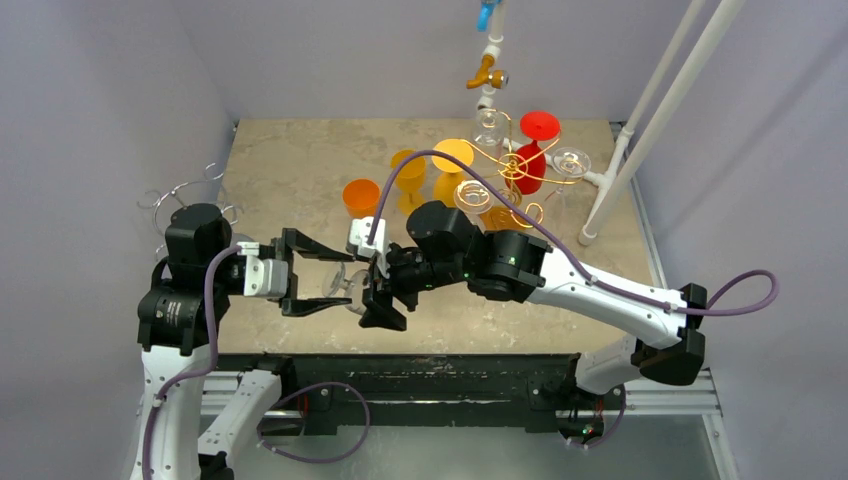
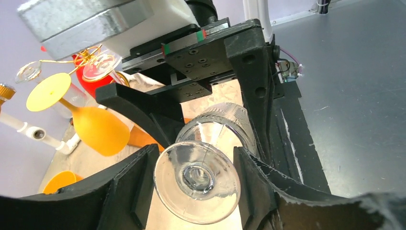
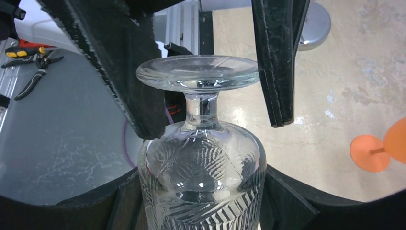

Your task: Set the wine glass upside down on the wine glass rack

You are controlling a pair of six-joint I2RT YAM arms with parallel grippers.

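Observation:
A clear wine glass (image 1: 335, 281) lies sideways between my two grippers, held above the table. My right gripper (image 1: 362, 284) is shut on its patterned bowl (image 3: 201, 167). From the opposite side, my left gripper (image 1: 348, 279) is shut on the round foot (image 2: 196, 206), its fingertips against the foot's two sides in the left wrist view. The glass's short stem (image 3: 201, 106) shows bare between the two grippers. At the back right stands a gold wire rack (image 1: 513, 165) with several glasses upside down around it. A silver wire rack (image 1: 176, 188) is partly hidden behind the left arm.
Orange cup (image 1: 360, 195) and yellow goblet (image 1: 410, 170) stand upright behind the grippers, left of the gold rack. A white pipe (image 1: 655, 120) rises at the right. The front middle of the table (image 1: 470, 330) is clear.

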